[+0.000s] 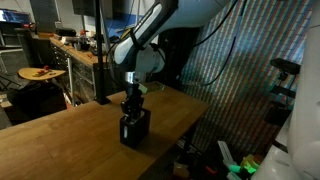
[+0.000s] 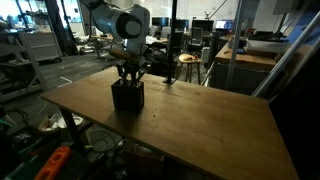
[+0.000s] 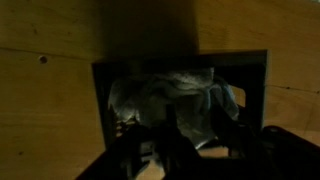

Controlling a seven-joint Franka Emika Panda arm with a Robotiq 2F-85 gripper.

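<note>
A black open-topped box (image 1: pixel 136 130) stands upright on the wooden table. Grey cloth (image 3: pixel 150 95) lies bunched inside it, seen from above in the wrist view. My gripper (image 1: pixel 132 101) points down at the box's mouth, its fingertips at or just inside the rim. From the other side, exterior view 2 shows the arm directly over the box (image 2: pixel 128 99). The dark fingers overlap the cloth low in the wrist view, too dim to show how far apart they stand or whether any cloth is between them.
The long wooden table (image 2: pixel 215 115) is largely bare around the box. Its edge runs close by the box. A round stool (image 1: pixel 42 74) and a workbench stand beyond, away from the arm.
</note>
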